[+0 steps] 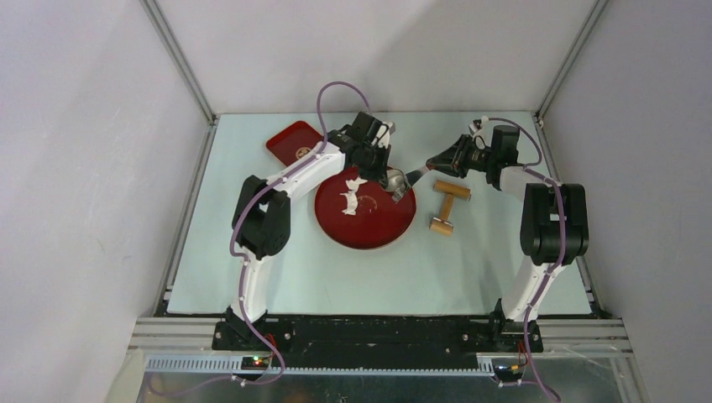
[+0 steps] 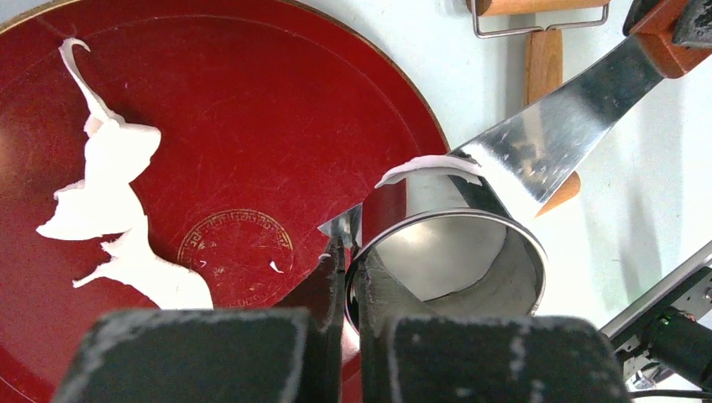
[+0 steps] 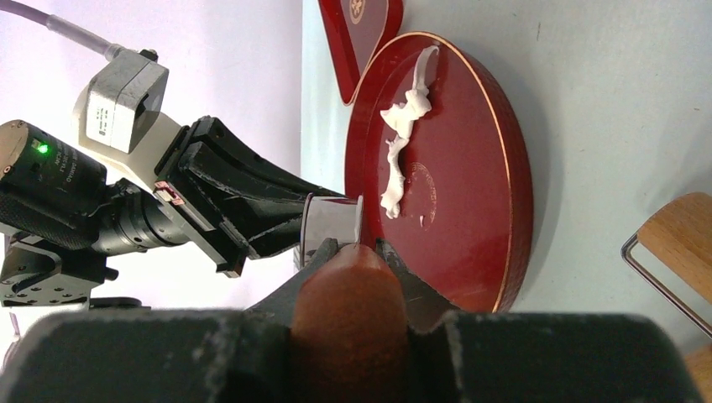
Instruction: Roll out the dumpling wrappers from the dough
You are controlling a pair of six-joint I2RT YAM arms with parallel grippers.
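My left gripper is shut on a steel ring cutter over the right part of the red round tray. My right gripper is shut on the reddish handle of a metal scraper, whose blade lies against the cutter. A thin strip of white dough is on the cutter beside the blade. Torn white dough pieces lie on the tray's left part, with a tiny scrap near its centre.
A smaller red tray sits at the back left. A wooden roller tool lies right of the round tray. The front of the table is clear.
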